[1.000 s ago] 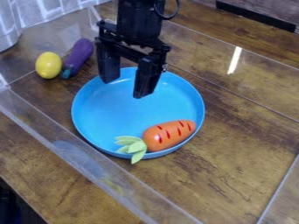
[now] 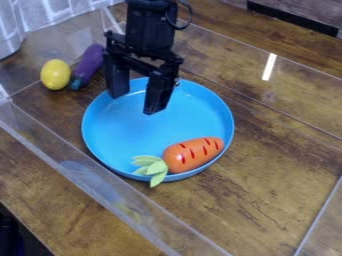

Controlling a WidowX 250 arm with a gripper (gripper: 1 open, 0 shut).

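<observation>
My black gripper (image 2: 138,85) hangs over the back part of a blue plate (image 2: 140,130), its two fingers spread apart with nothing visible between them. An orange toy carrot (image 2: 191,153) with a pale green top lies in the front right of the plate, well apart from the gripper.
A yellow egg-shaped object (image 2: 56,74) and a purple eggplant (image 2: 86,66) lie left of the plate at the back. A clear plastic edge (image 2: 94,190) runs diagonally along the lower left. The wooden table (image 2: 274,130) is clear on the right.
The gripper has lowered slightly and moved a little to the left, appearing a little smaller. The carrot and other objects have not moved.
</observation>
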